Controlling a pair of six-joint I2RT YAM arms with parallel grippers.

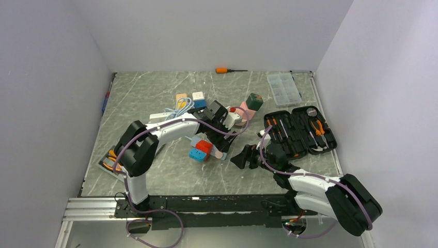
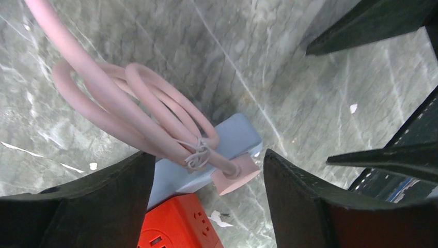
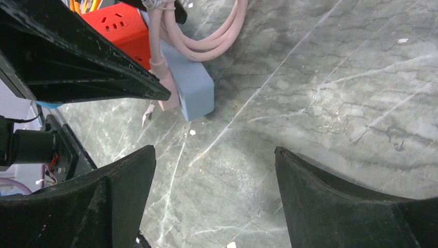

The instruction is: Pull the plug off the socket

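Note:
A pink plug point(image 2: 235, 178) with a coiled, tied pink cord point(image 2: 98, 103) sits beside a blue-grey bar point(image 3: 195, 95) in the middle of the table, next to a red socket block point(image 2: 173, 225). My left gripper is over the plug, its fingers apart on either side of it. My right gripper stands open to the right of these, low over bare marble, nothing between its fingers.
Around lie a blue block point(image 1: 198, 154), a pale-blue cable coil point(image 1: 181, 106), coloured blocks point(image 1: 254, 102), an open black tool case point(image 1: 299, 132) and a clear organiser point(image 1: 284, 89). The front centre is clear.

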